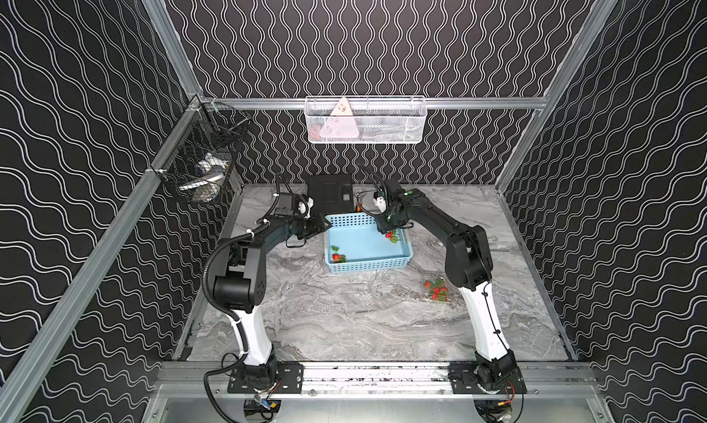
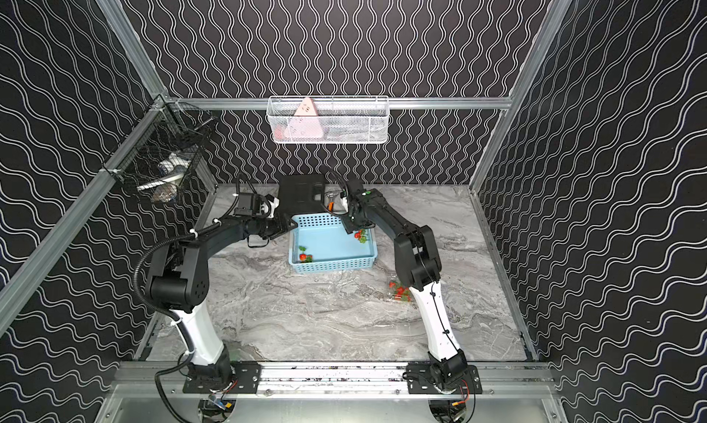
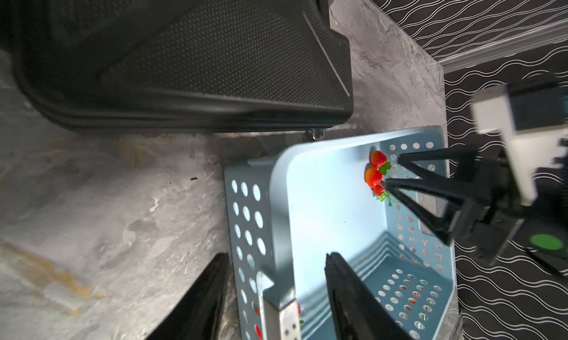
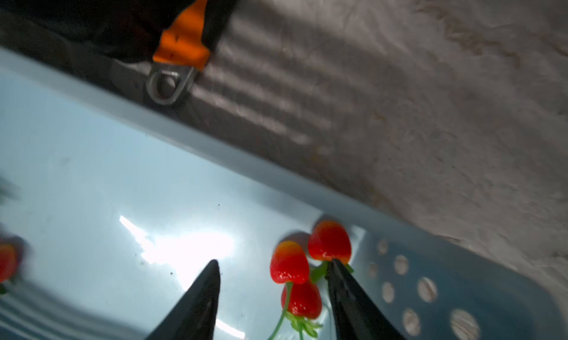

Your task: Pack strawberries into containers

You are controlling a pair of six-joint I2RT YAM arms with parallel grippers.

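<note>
Strawberries lie in the blue basket [image 1: 368,265]: a cluster of strawberries [image 4: 290,262] in its far right corner and more strawberries [image 1: 336,257] at its near left. My right gripper hangs over the right cluster, its fingers part open on either side of some berries, with nothing held. At the basket's left wall, my left gripper stands part open and empty, that wall's corner showing between its fingers. A clear container [image 1: 436,289] with several strawberries inside sits on the table, right of the basket and closer to the front.
A black case [image 1: 330,193] stands behind the basket, close to my left gripper. An orange-handled tool [image 2: 330,205] lies beside it. The marble-patterned table [image 1: 324,312] is clear in front of the basket.
</note>
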